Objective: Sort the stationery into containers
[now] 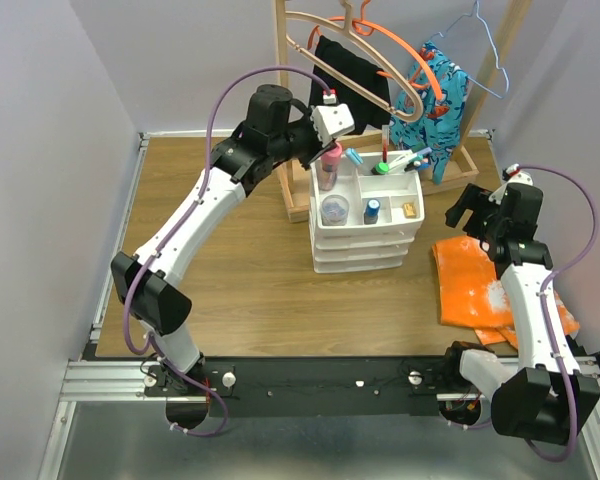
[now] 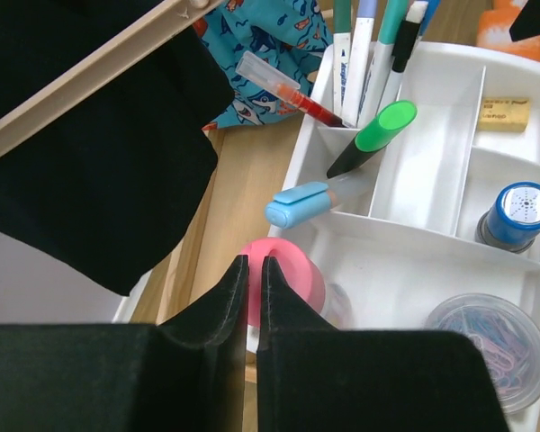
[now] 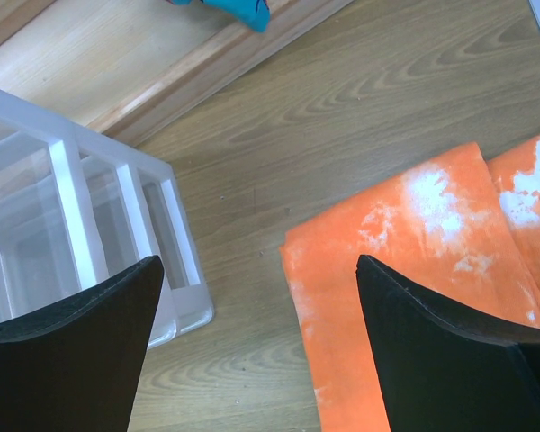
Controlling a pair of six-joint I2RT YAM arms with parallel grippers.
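Note:
The white organizer (image 1: pixel 362 263) stands near the table's back, divided into compartments. A clear bottle with a pink lid (image 2: pixel 292 281) is at its back left corner. My left gripper is nearly closed in front of that lid. A thin pink strip shows between its fingers, and whether they grip the lid cannot be told. Pens (image 2: pixel 355 67), a green-capped marker (image 2: pixel 378 135) and a light blue capped marker (image 2: pixel 301 204) lean in the back compartments. An eraser (image 2: pixel 504 114), a blue-capped bottle (image 2: pixel 519 214) and a round tub of paper clips (image 2: pixel 495 351) fill others. My right gripper is open and empty.
Orange cloth (image 1: pixel 465 285) lies right of the organizer, under my right gripper. Behind stands a wooden rack (image 1: pixel 283 90) with hangers, a black cloth (image 1: pixel 345 80) and blue patterned fabric (image 1: pixel 435 95). The table left of the organizer is bare.

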